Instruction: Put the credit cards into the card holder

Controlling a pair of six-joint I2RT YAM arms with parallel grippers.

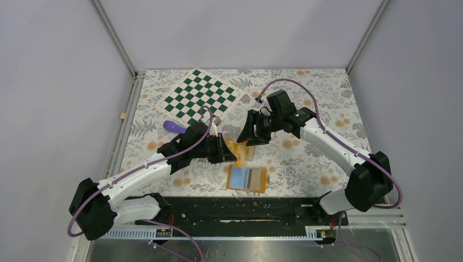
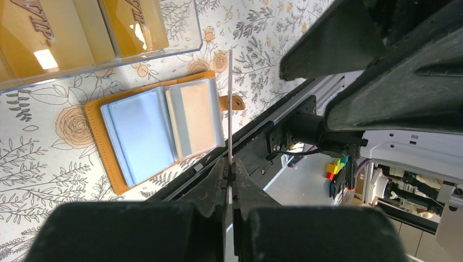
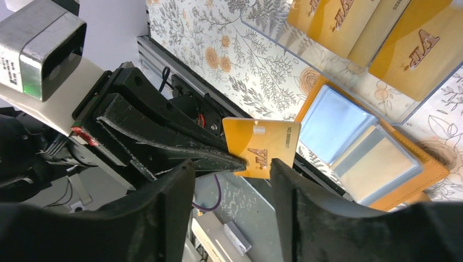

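My left gripper is shut on an orange card, which shows edge-on in the left wrist view and face-on in the right wrist view. My right gripper is open, its fingers apart near that card, holding nothing. The tan card holder lies spread on the table in front of both grippers. A pale blue sleeve fills one side, and a clear sleeve with a beige insert the other. The held card is up off the table, apart from the holder.
Behind the holder stands a clear box with several orange cards inside. A green checkered board lies at the back left, near a purple object. Free table stretches to the right.
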